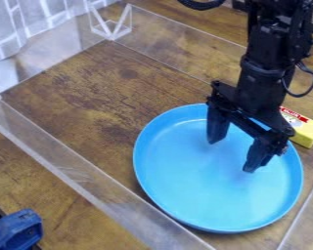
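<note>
A black robot gripper (241, 137) hangs over the right half of a large blue plate (199, 190), its two fingers spread apart with nothing visible between them. Its arm comes down from the top right. Behind the plate on the right, partly hidden by the gripper, lies a yellow box (300, 130) with red and white print.
The wooden table (81, 98) is clear at the left. A clear plastic corner piece (110, 24) stands at the top left near a transparent edge. A blue object (13, 232) sits at the bottom left corner.
</note>
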